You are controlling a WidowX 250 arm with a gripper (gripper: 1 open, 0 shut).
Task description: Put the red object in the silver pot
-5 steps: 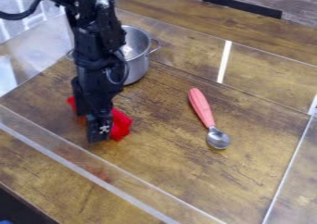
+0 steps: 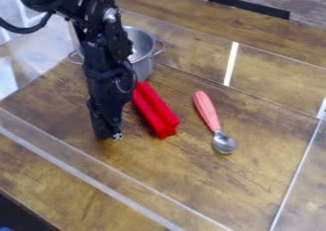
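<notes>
The red object (image 2: 155, 110), a long block, lies on the wooden table just right of my gripper (image 2: 109, 136). The gripper points down at the table, its tips close together and low beside the block's left side. Nothing red shows between the fingers. Behind the arm stands the silver pot (image 2: 141, 55), its left part hidden by the arm.
To the right of the red object lies a spoon with a pink handle (image 2: 204, 111) and a metal bowl (image 2: 224, 143). Bare table (image 2: 254, 192) extends at the front right. A clear wall edge crosses the lower left.
The red object has shifted right and turned, from behind and under the gripper to beside it. My gripper looks narrower and has moved slightly. Its fingers closed on empty space to the left of the red object and missed it. Pot and spoon have not moved.
</notes>
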